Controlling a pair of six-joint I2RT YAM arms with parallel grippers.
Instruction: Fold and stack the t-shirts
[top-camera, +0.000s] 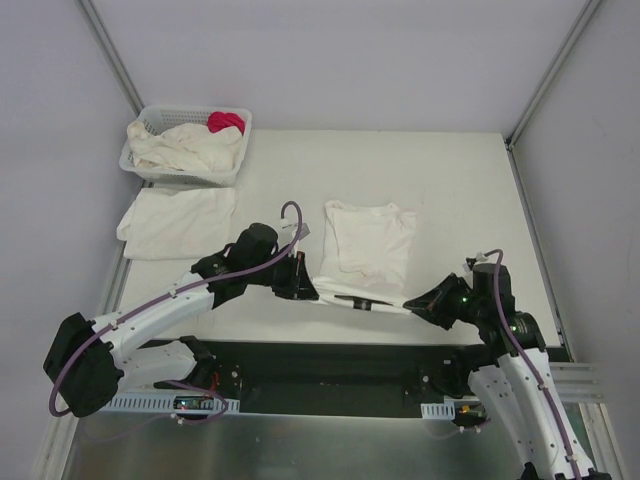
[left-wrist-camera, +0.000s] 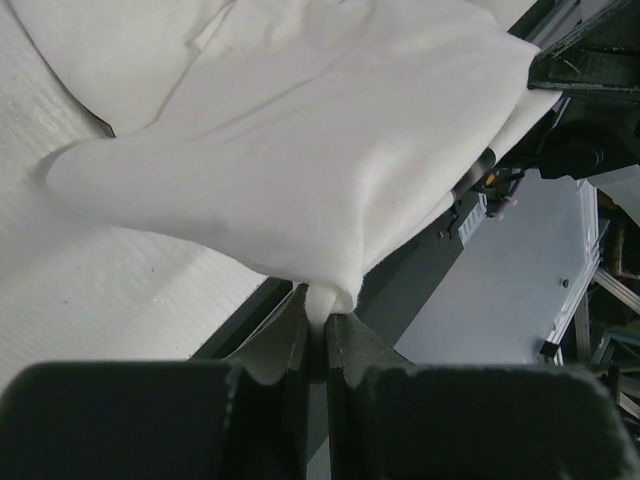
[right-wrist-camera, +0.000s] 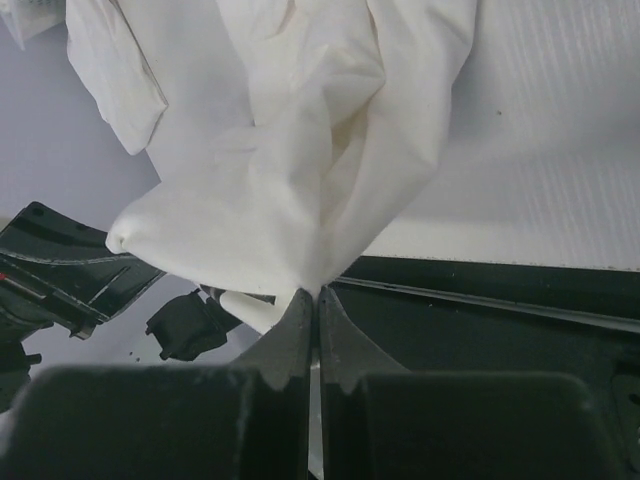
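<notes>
A white t-shirt (top-camera: 370, 238) lies at the middle of the table, its near edge lifted and stretched between my two grippers. My left gripper (top-camera: 311, 292) is shut on one near corner; in the left wrist view the bunched cloth (left-wrist-camera: 335, 298) shows between its fingertips. At the opposite corner, my right gripper (top-camera: 412, 305) is shut too, with a pinch of white cloth (right-wrist-camera: 306, 285) at its tips in the right wrist view. The span of cloth hangs near the table's front edge, with a dark print visible on it from above.
A folded white shirt (top-camera: 180, 222) lies at the table's left. Behind it stands a white basket (top-camera: 186, 178) with white cloth (top-camera: 185, 148) and a red piece (top-camera: 226, 122). The table's back and right (top-camera: 465, 190) are bare.
</notes>
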